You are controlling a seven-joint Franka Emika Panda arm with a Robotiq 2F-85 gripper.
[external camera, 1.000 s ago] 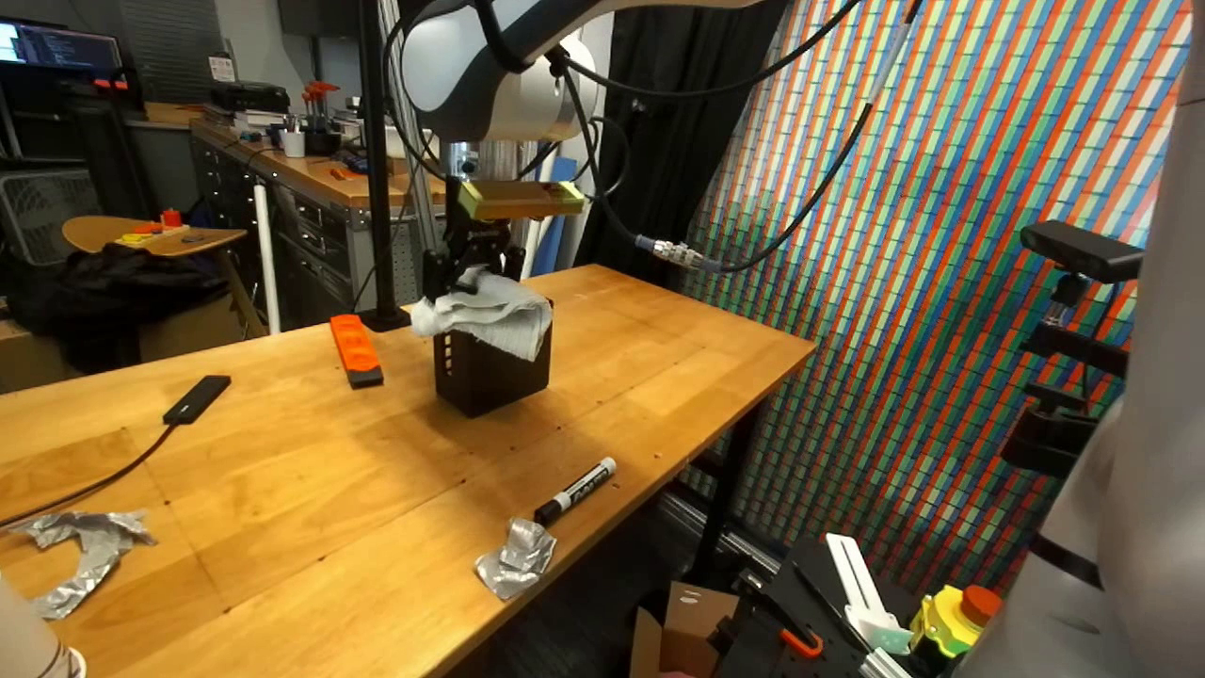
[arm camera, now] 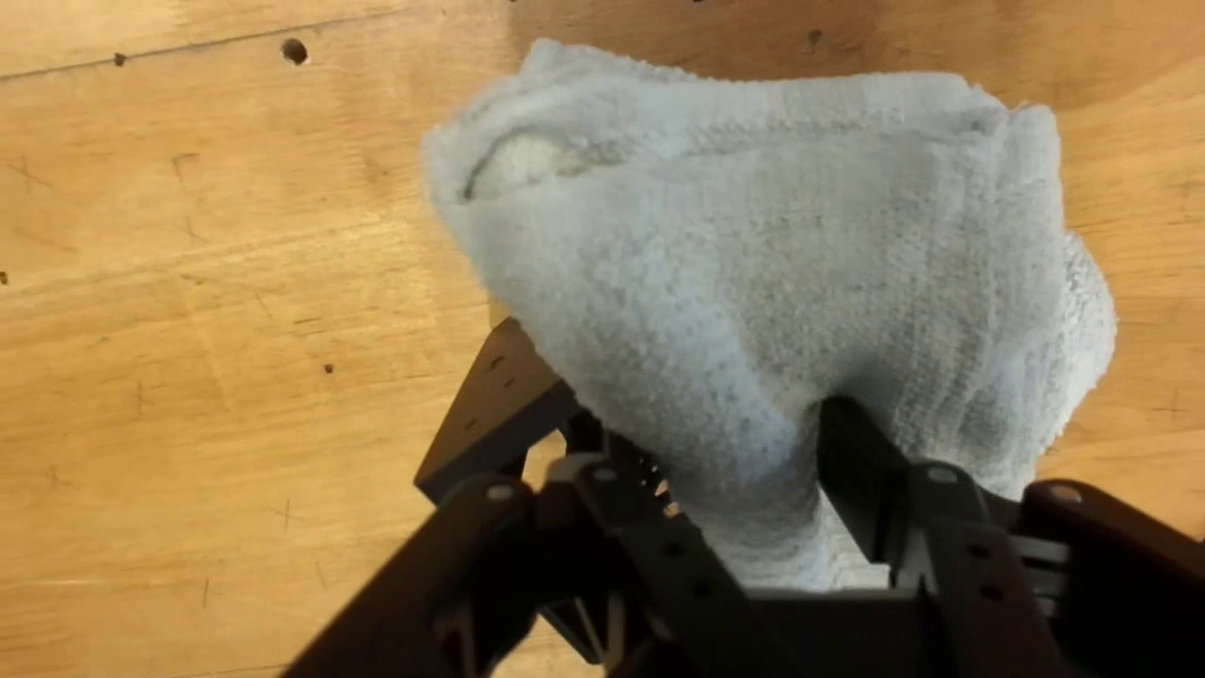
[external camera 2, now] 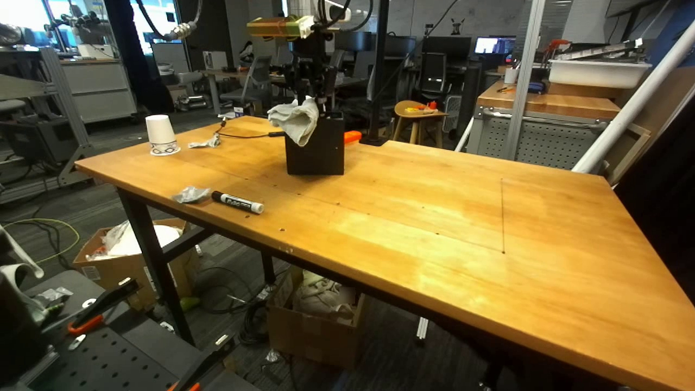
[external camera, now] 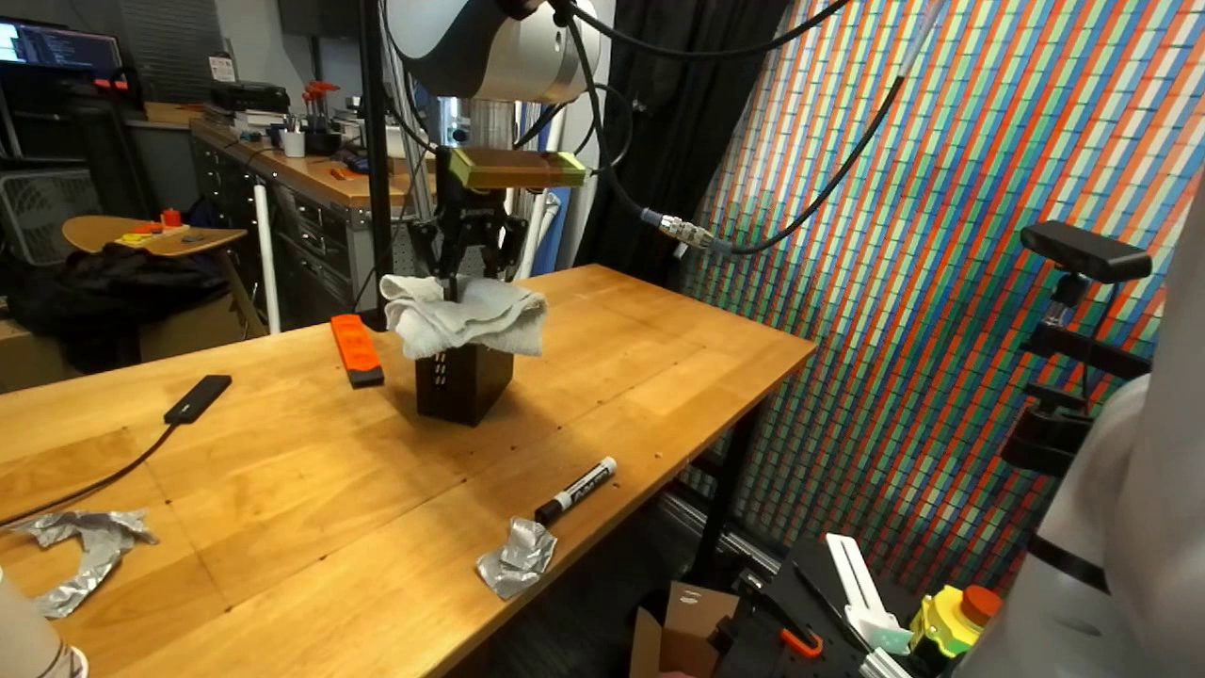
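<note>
A grey-white cloth (external camera: 469, 316) lies draped over the top of a black box (external camera: 465, 386) on the wooden table. My gripper (external camera: 472, 281) points down from above, its fingertips at the cloth. In the wrist view the fingers (arm camera: 856, 469) stand apart, open, with folds of the cloth (arm camera: 779, 249) between them; one presses into a fold. Part of the box (arm camera: 497, 407) shows under the cloth's edge. From the other side, the cloth (external camera 2: 297, 120) hangs over one corner of the box (external camera 2: 315, 153). The box's opening is mostly hidden.
An orange-and-black tool (external camera: 357, 350) lies beside the box. Near the table's front edge are a marker (external camera: 576, 491) and crumpled foil (external camera: 517, 558). A paper cup (external camera 2: 162, 134) stands at the far end. Bare tabletop (external camera 2: 456, 208) lies on the other side.
My gripper has risen slightly and moved a little left in exterior view 1, its fingers spread wider. The box has turned and shifted left; the cloth sits differently over it.
</note>
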